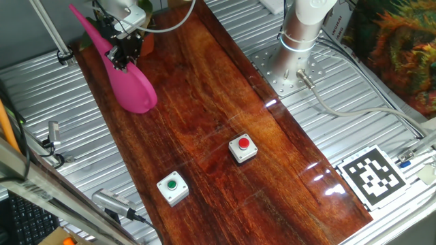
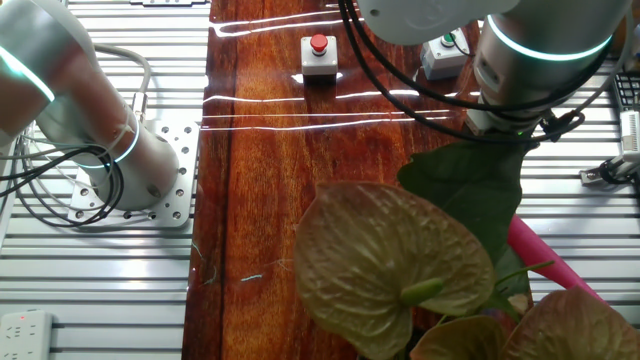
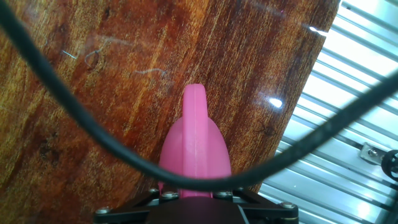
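Observation:
A pink watering can is at the far left corner of the wooden table in exterior view 1, its long spout pointing up and left. My gripper is at its handle, and the fingers look shut on it. From the wrist, the pink handle and rounded body run straight down between the dark fingers. Only a pink length of the can shows in exterior view 2, behind leaves. Whether the can touches the table cannot be told.
A potted plant with broad leaves stands close to the can. Farther along the table are a red button box and a green button box. The middle of the wooden table is clear. A dark cable crosses the wrist view.

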